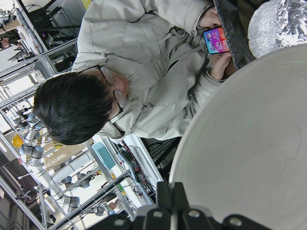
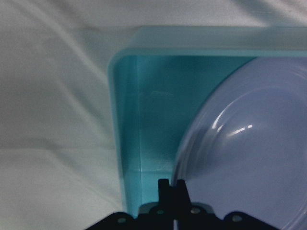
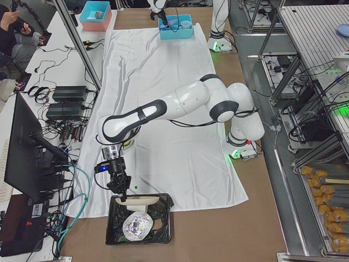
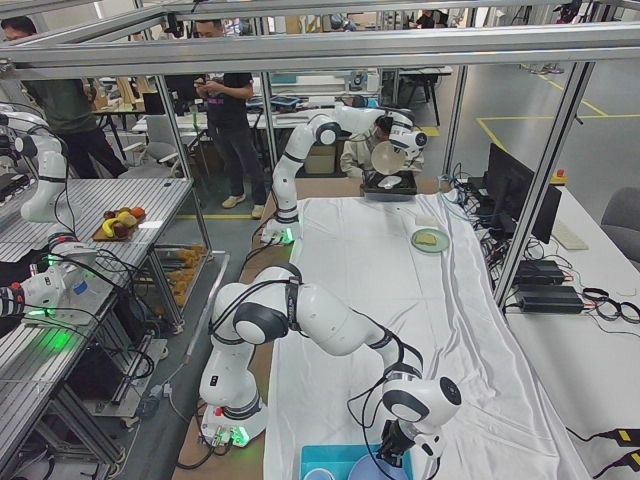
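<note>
My left gripper (image 3: 122, 194) is shut on the rim of an off-white plate (image 4: 388, 157), held tilted above a black-lined bin (image 3: 166, 229) containing a foil-covered round item (image 3: 137, 226). My right gripper is shut on the rim of a lavender plate (image 2: 244, 153), which is in a teal bin (image 2: 122, 110) at the cloth's far end.
A green plate with food (image 4: 430, 241) lies on the white cloth, near the left arm. The middle of the cloth is clear. A person sits behind the black bin; monitor and cables line one side.
</note>
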